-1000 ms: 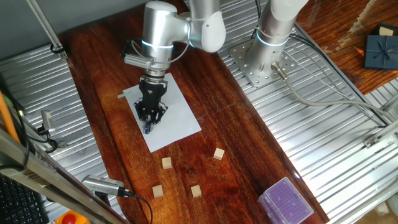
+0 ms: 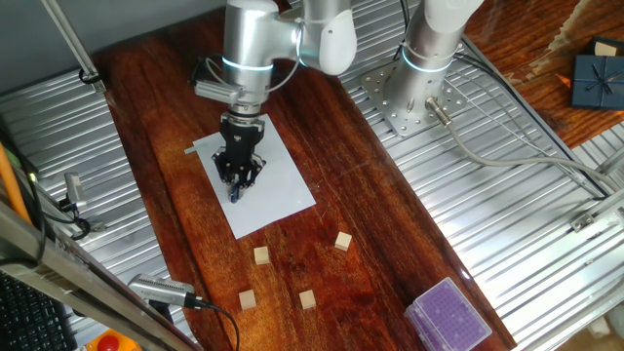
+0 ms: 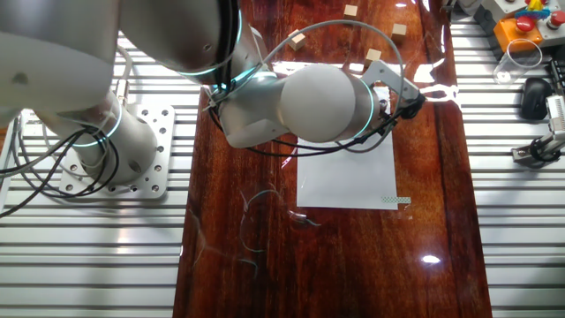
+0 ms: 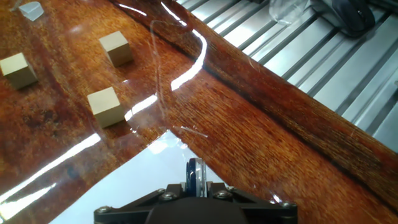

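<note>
A slim dark blue and clear object like a marker (image 4: pixel 191 176) stands between the fingers of my gripper (image 2: pixel 236 185), which is shut on it. In exterior view 1 the marker's dark end points down over the white paper (image 2: pixel 278 193). Whether its tip touches the sheet I cannot tell. The paper lies flat on the brown wooden table and shows no clear marks. In exterior view 2 the arm covers part of the paper (image 3: pixel 344 185), and the gripper is mostly hidden.
Several small wooden cubes, among them one cube (image 2: pixel 261 255) close to the paper, lie beyond its edge. A purple-lidded box (image 2: pixel 454 314) stands at the table's lower right edge. A small camera (image 2: pixel 162 291) sits beside the table's left edge. Bare wood (image 2: pixel 356 185) lies right of the paper.
Over the last second my gripper has shifted slightly right and up in exterior view 1, carrying the marker. Paper and cubes are where they were.
</note>
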